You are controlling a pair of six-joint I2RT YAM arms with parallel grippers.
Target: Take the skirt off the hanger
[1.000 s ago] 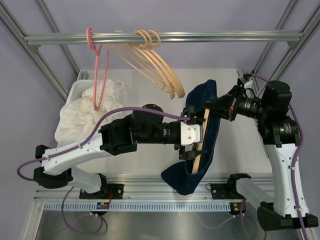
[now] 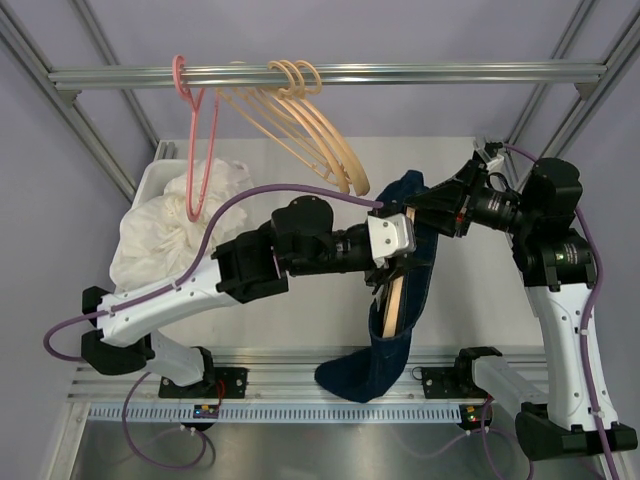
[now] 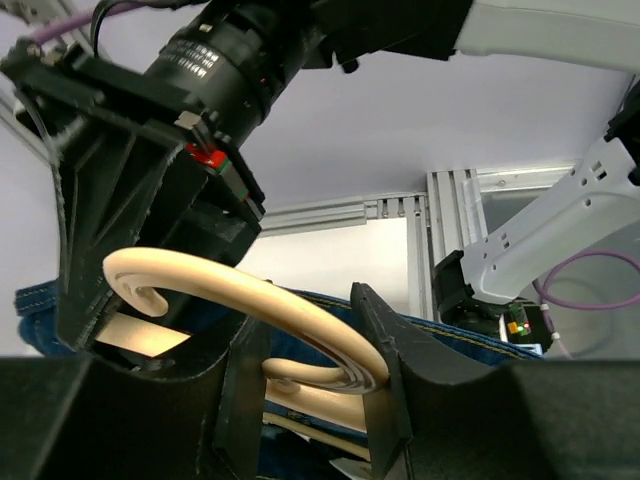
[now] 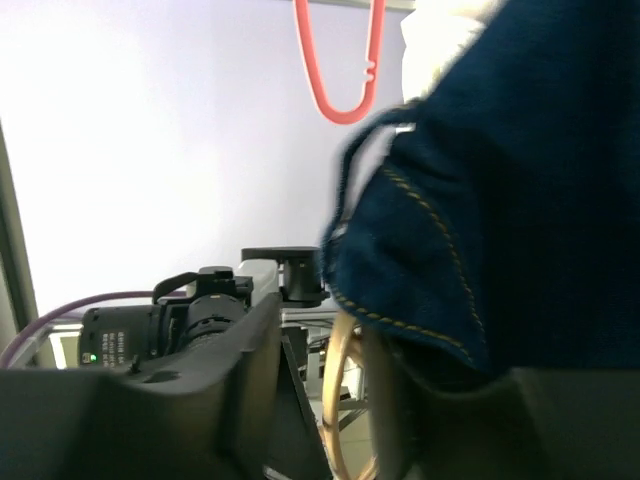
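The dark blue denim skirt (image 2: 365, 375) hangs between my arms around a wooden hanger (image 2: 393, 305), its lower part trailing down toward the table's front. In the left wrist view the hanger's hook (image 3: 230, 285) lies between the fingers of my left gripper; whether they press on it is unclear. My right gripper is at the upper end of the hanger, beside the denim waistband with yellow stitching; its fingers are blurred, with hanger wood behind and between them.
A metal rail (image 2: 440, 72) carries several wooden hangers (image 2: 335, 150) and a pink one (image 2: 196, 150). A white bin (image 2: 155, 175) with white cloth (image 2: 170, 240) stands at the back left.
My left arm has moved slightly right and up along the hanger. The skirt's lower part has swung down and left; the right arm has shifted slightly.
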